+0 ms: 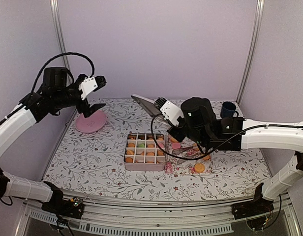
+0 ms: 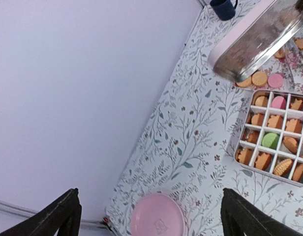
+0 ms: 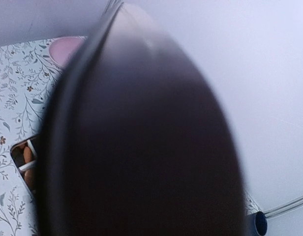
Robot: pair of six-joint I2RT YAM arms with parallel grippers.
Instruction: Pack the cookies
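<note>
My left gripper [image 1: 103, 94] stands open and empty at the back left; its fingers [image 2: 246, 216] are far apart in the left wrist view. My right gripper [image 1: 164, 116] is shut on the metal lid [image 1: 145, 104], which hangs tilted above and behind the box. The lid's dark face [image 3: 146, 147] fills most of the right wrist view and hides the right fingers there. Below it, the pink box [image 1: 144, 167] sits uncovered, its white dividers [image 2: 281, 120] forming cells with cookies in them. One cell holds a green cookie [image 2: 270, 140].
A pink plate [image 1: 91, 122] lies at the left, a dark blue mug [image 1: 228, 109] at the back right. Several cookies, one an orange round [image 1: 199, 167], lie on a floral bag or sheet right of the box. Table left and front is otherwise free.
</note>
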